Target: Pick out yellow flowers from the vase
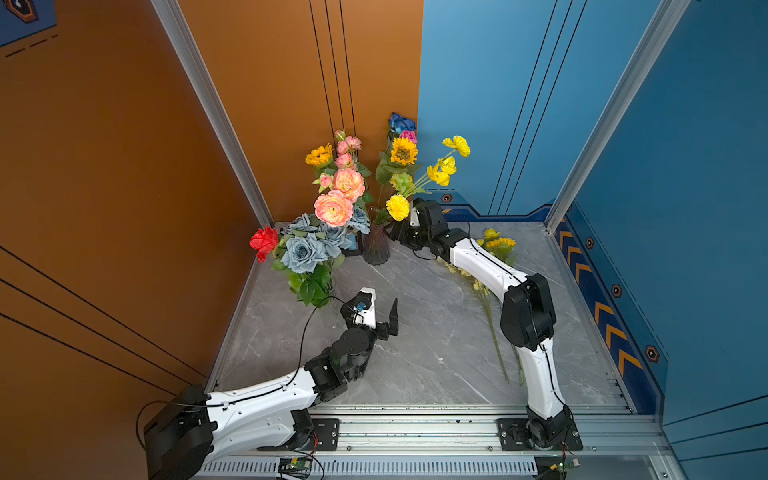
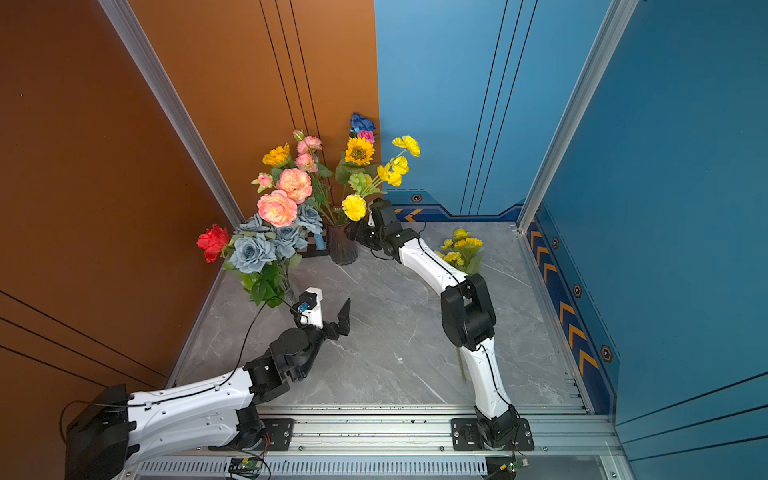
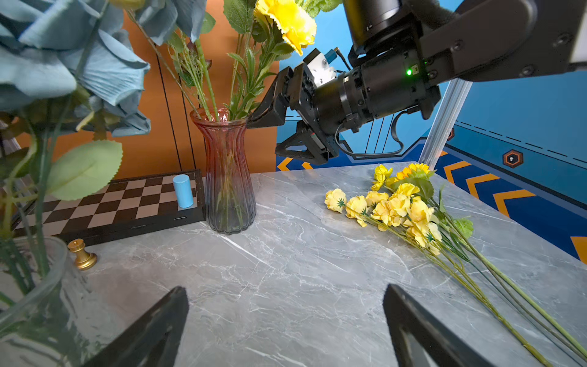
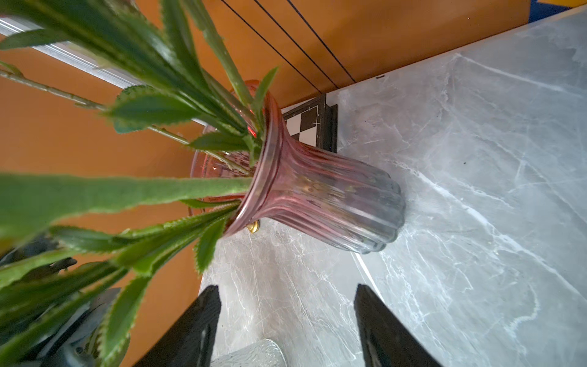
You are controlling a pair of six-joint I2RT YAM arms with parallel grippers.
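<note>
A pink-to-grey ribbed vase (image 3: 229, 177) stands upright at the back, holding yellow ranunculus-like flowers (image 1: 397, 207), looser yellow blooms (image 1: 441, 170), a sunflower (image 1: 404, 151) and other stems. My right gripper is beside the vase's rim, its fingers parted; in the right wrist view the vase (image 4: 336, 195) and green leaves (image 4: 153, 110) lie beyond the fingers, with no stem between them. Over the front left of the table, my left gripper (image 1: 381, 299) stands open and empty. Several yellow flowers (image 3: 406, 208) with long stems lie on the table at the right.
At the left, a clear glass vase (image 3: 52, 305) holds blue-grey roses (image 1: 304, 252) and a red flower (image 1: 264, 241). Behind it are a chessboard (image 3: 134, 202) with a blue cylinder (image 3: 182, 190) and a gold chess piece (image 3: 82, 253). The table's middle is free.
</note>
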